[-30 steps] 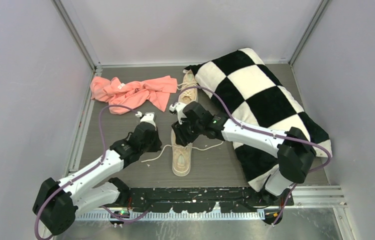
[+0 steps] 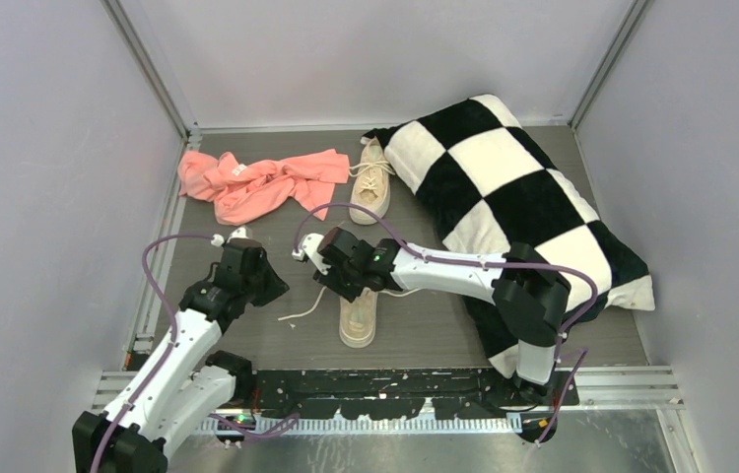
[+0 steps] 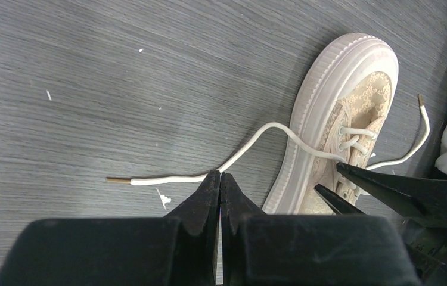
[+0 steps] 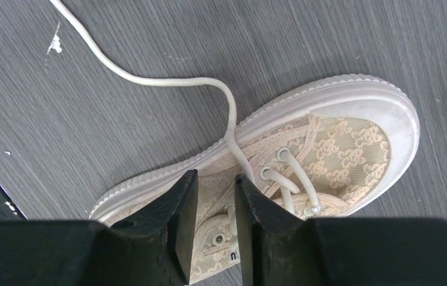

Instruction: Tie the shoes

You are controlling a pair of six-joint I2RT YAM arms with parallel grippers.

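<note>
The near beige shoe (image 2: 358,320) stands toe toward the front edge, its upper part hidden by my right arm. One cream lace (image 3: 167,179) runs out to its left over the floor; the other lace (image 3: 415,149) extends on the far side. Over the shoe's lacing, my right gripper is part open, its fingers (image 4: 186,208) spread apart above the tongue area; no lace clearly lies gripped there. My left gripper is shut, left of the shoe, with nothing visible between its tips. The other shoe (image 2: 369,187) stands behind, laces crossed on it.
A pink cloth (image 2: 277,182) lies at the back left. The checkered pillow (image 2: 523,197) fills the right side, beneath my right arm. Bare grey floor (image 2: 287,350) is free at the front left.
My left gripper has drawn away leftward from the shoe. The right arm has swung left and now covers the near shoe's lacing. Over the last second both have shifted several centimetres.
</note>
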